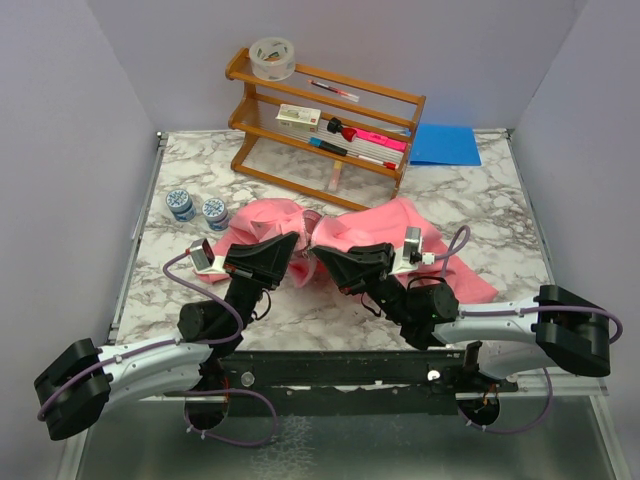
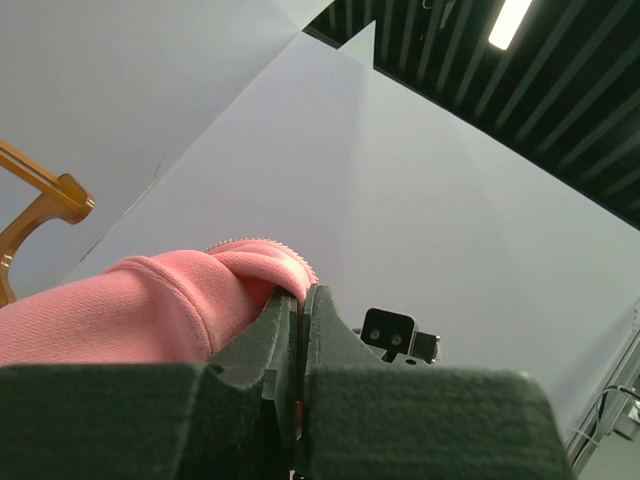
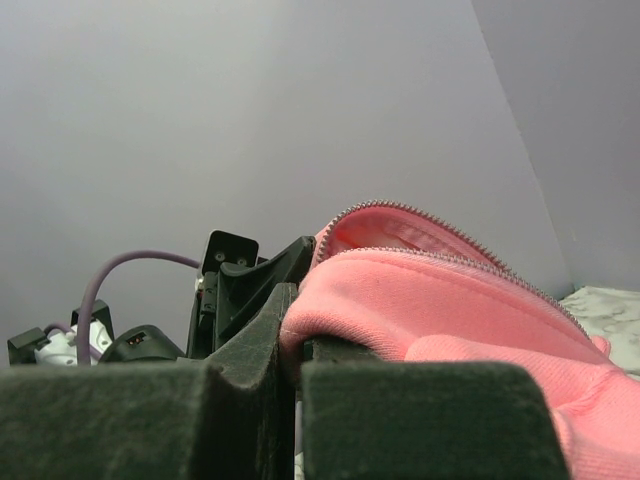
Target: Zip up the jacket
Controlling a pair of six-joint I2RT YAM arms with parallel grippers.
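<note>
The pink jacket [image 1: 390, 222] lies on the table with its middle raised between both grippers. In the left wrist view, my left gripper is shut on the jacket's edge [image 2: 215, 295], and a row of zipper teeth [image 2: 262, 241] curves above the fabric. My right gripper is shut at the other front edge, where pink cloth [image 3: 410, 295] folds over the fingers; any thin layer between them is hidden. Two toothed zipper edges [image 3: 400, 208] run away from the fingers in the right wrist view. No slider can be made out.
Behind the jacket stands a wooden rack [image 1: 330, 120] holding tape, markers and a small box. Two blue-and-white jars [image 1: 181, 205] are at the left, a blue sheet [image 1: 445, 145] at the back right. Bare marble table [image 1: 160, 300] shows at the front left.
</note>
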